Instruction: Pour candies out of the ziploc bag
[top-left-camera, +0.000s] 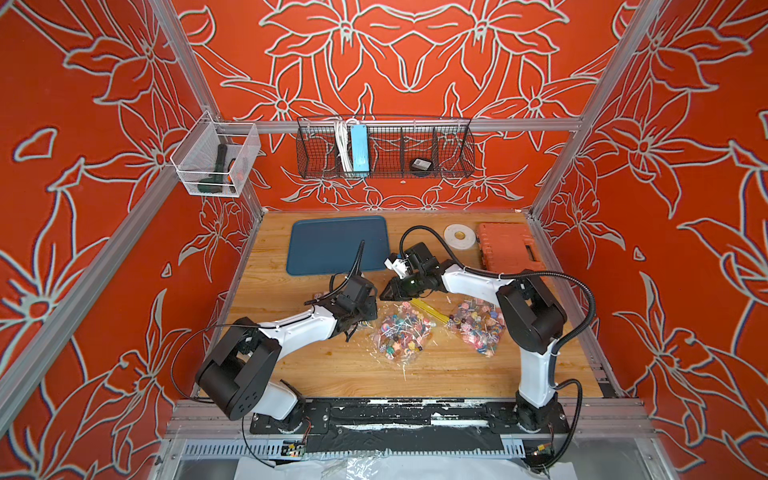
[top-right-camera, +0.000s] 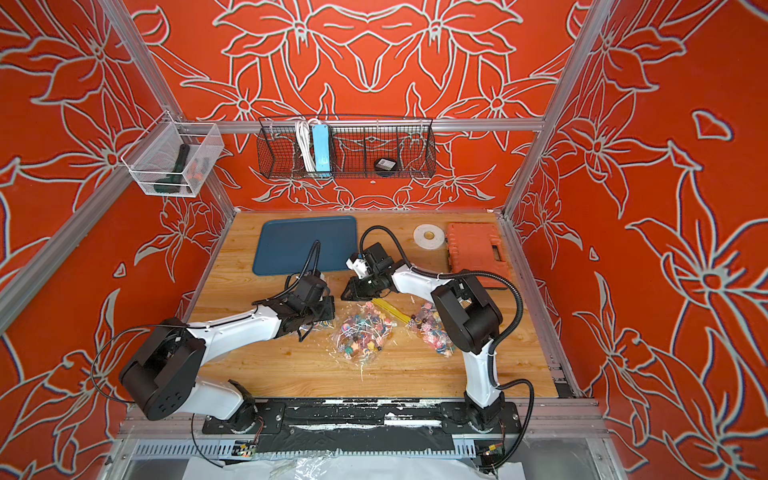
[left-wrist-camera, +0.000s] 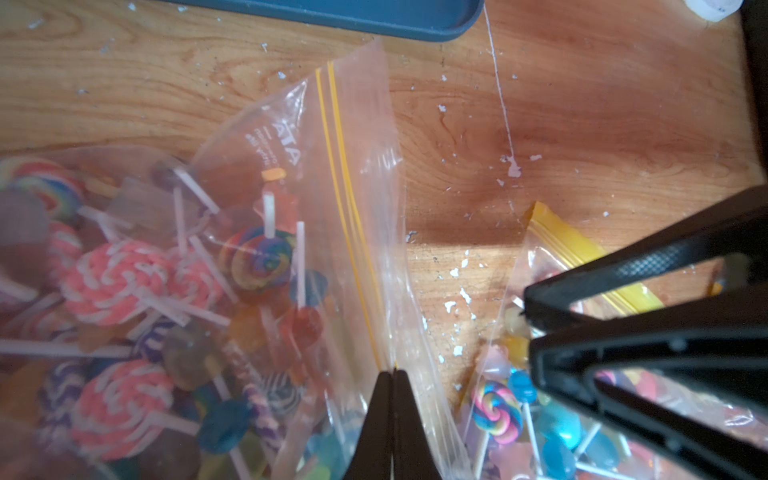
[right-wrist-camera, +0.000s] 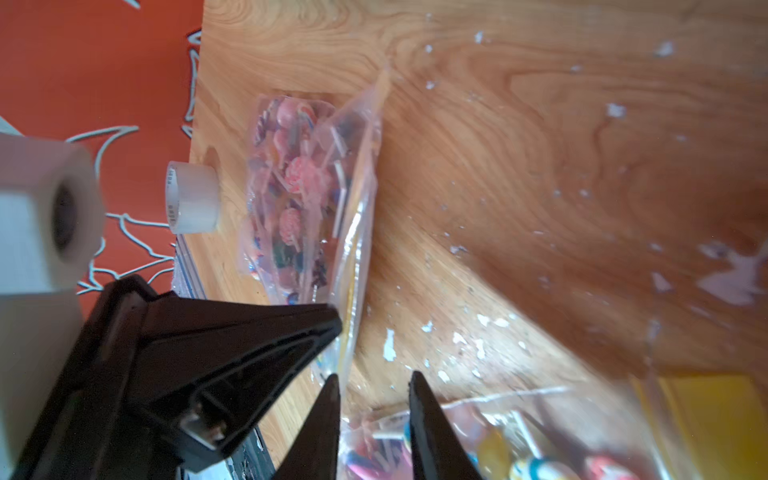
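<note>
Ziploc bags of lollipops and candies lie on the wooden table: one in the middle (top-left-camera: 404, 332), another at the right (top-left-camera: 480, 324) beside a yellow strip (top-left-camera: 430, 310). In the left wrist view, my left gripper is shut at the edge of a candy bag (left-wrist-camera: 160, 304); whether the thin plastic is between its fingers is unclear. My right gripper is part open, low over the middle, above a bag of candies (right-wrist-camera: 480, 440), with nothing visibly held; its body shows beside the left gripper.
A blue tray (top-left-camera: 336, 244) lies at the back left; a tape roll (top-left-camera: 450, 236) and an orange case (top-left-camera: 508, 244) at the back right. A wire basket (top-left-camera: 384, 148) and clear bin (top-left-camera: 212, 164) hang on the walls.
</note>
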